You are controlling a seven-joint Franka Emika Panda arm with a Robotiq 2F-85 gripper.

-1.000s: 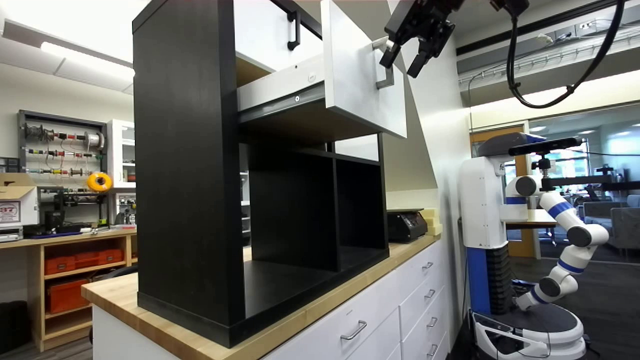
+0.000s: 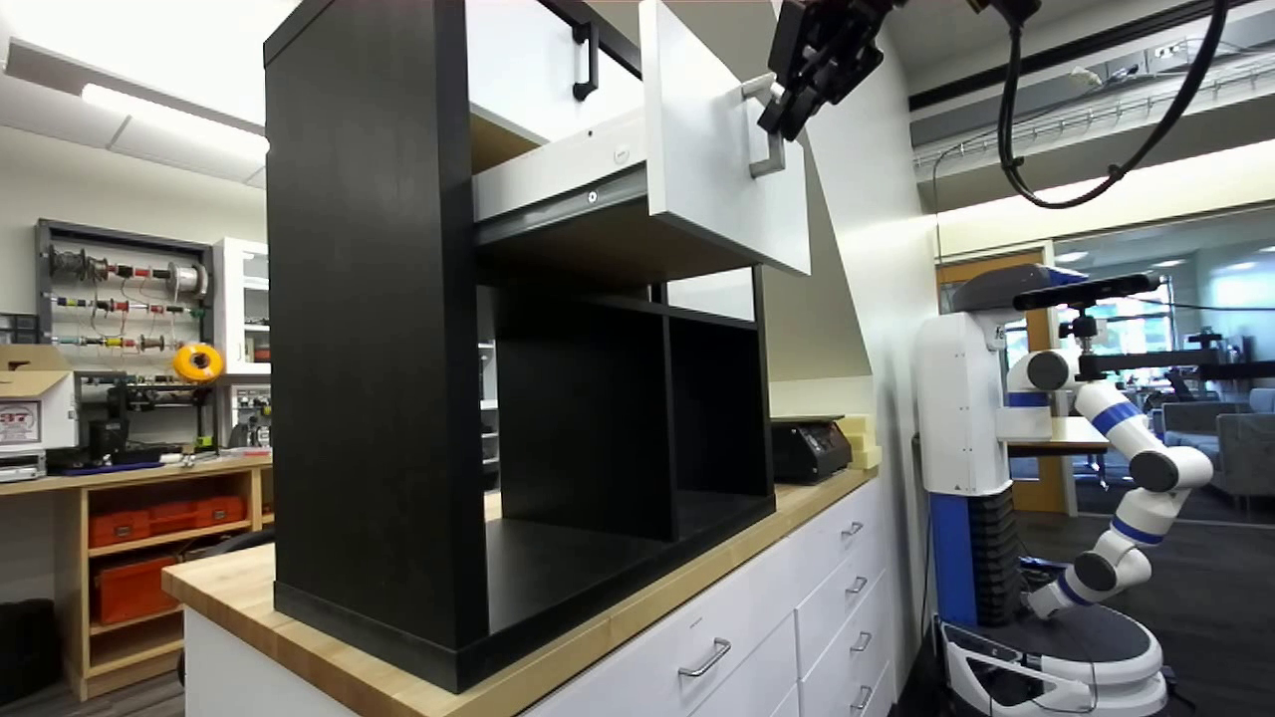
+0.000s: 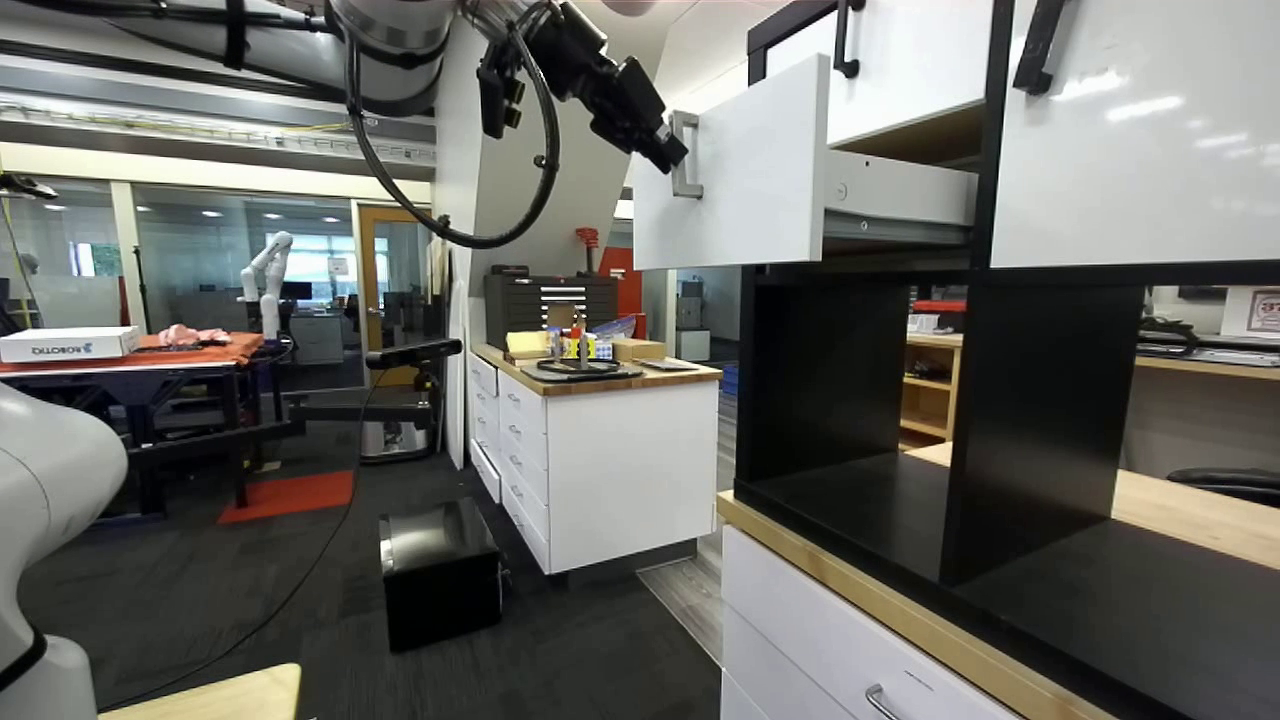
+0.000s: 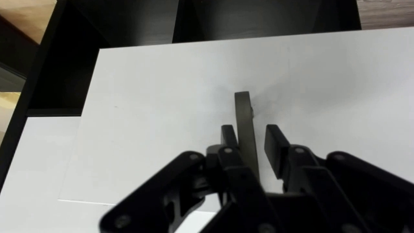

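Note:
A white drawer (image 2: 717, 155) in the upper part of the black shelf unit stands pulled out. Its front bears a grey vertical bar handle (image 3: 689, 188). At that handle, my gripper has its two black fingers on either side of the bar (image 4: 243, 106). The fingers are partly apart: the left one sits close against the bar, while a clear gap shows between the bar and the right one. In exterior view 2 the fingertips (image 3: 672, 151) lie right at the handle. The lower part of the bar is hidden behind the gripper in the wrist view.
Black open compartments (image 2: 580, 406) lie below the drawer. A white door with a black handle (image 3: 1038, 48) is beside it. The wooden counter (image 2: 669, 597) carries the unit and a black device (image 2: 810, 448). Free room lies in front of the drawer.
My fingers stood wide apart one second ago and have drawn closer together around the handle. The drawer appears unmoved.

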